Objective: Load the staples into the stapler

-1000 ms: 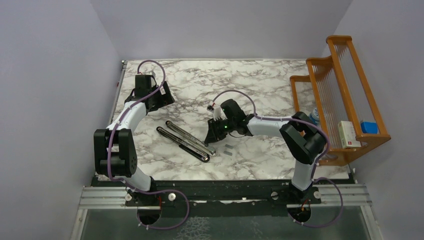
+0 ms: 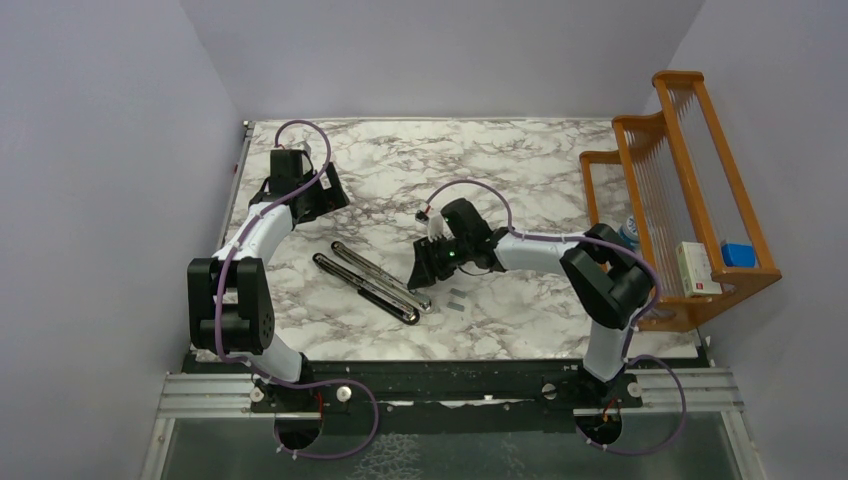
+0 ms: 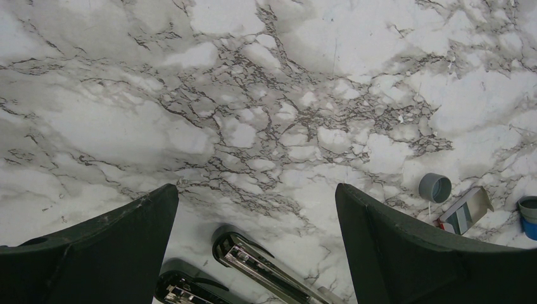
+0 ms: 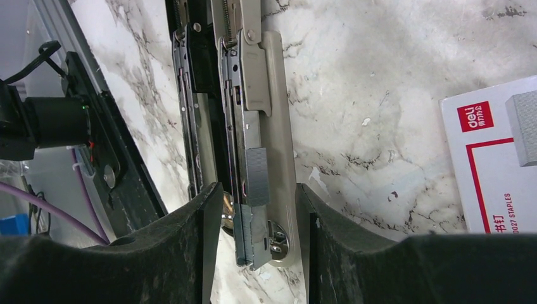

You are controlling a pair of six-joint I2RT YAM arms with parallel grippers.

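Observation:
Two long staplers lie opened out side by side on the marble table, a beige one (image 2: pixel 365 265) and a black one (image 2: pixel 340 270). In the right wrist view, a grey staple strip (image 4: pixel 257 177) rests on the magazine of the beige stapler (image 4: pixel 284 126), near its front end; whether it sits fully in the channel I cannot tell. My right gripper is open, its fingers apart on either side of that end, gripping nothing. My left gripper stands open and empty above bare table, beyond the staplers' other ends.
Beside the beige stapler lies a white staples box (image 4: pixel 487 164) with another grey strip (image 4: pixel 524 123) on top. Two small grey strips (image 2: pixel 457 299) show on the table. A wooden rack (image 2: pixel 690 190) stands at the right. The table's back is clear.
The left arm and both staplers have stayed put.

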